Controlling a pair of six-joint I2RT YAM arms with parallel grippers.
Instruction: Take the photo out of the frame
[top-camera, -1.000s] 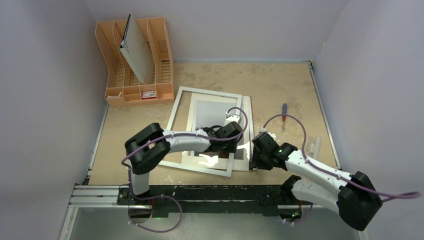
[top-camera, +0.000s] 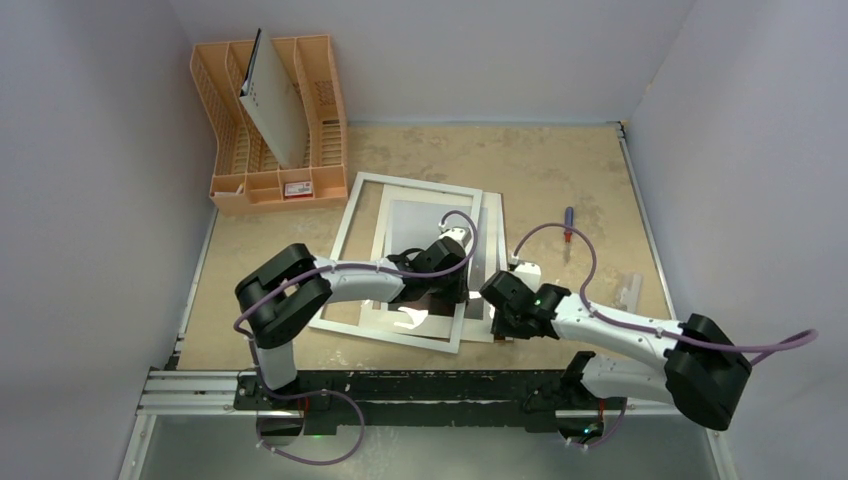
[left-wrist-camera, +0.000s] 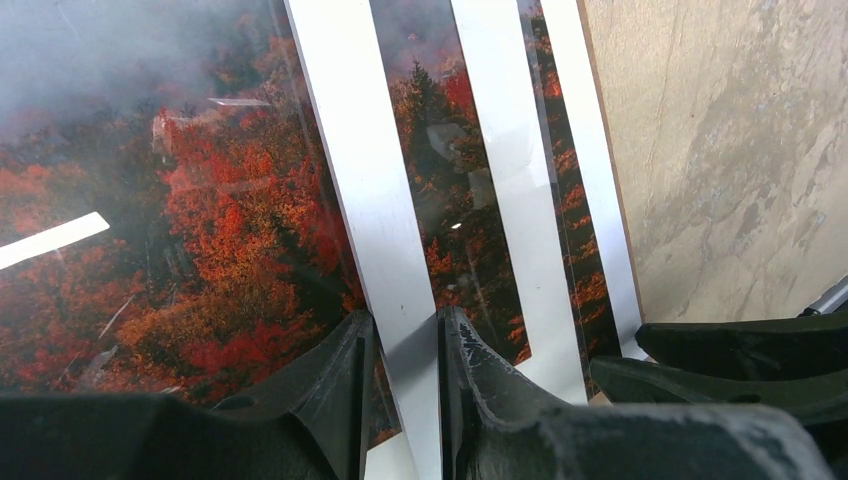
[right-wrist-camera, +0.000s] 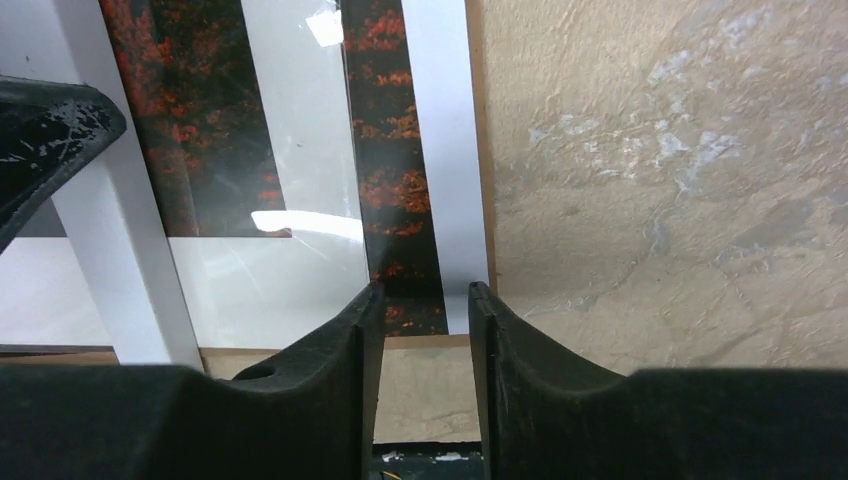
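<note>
The white frame (top-camera: 354, 190) lies on the table over glazed mats holding an autumn forest photo (left-wrist-camera: 230, 220). My left gripper has its fingers either side of the frame's right bar (left-wrist-camera: 360, 120), apparently touching it; how firmly is unclear. My right gripper is part open above the right end of the stack, fingers over a dark photo strip and the narrow white edge strip (right-wrist-camera: 445, 120) at the backing's border. Whether it touches them is unclear.
An orange organizer (top-camera: 230, 200) with an upright white board stands back left. A screwdriver (top-camera: 568, 225) and a clear object (top-camera: 628, 292) lie to the right on bare table.
My left gripper has shifted slightly to the left. My right arm moved left. The frame's lower part appears shifted slightly left.
</note>
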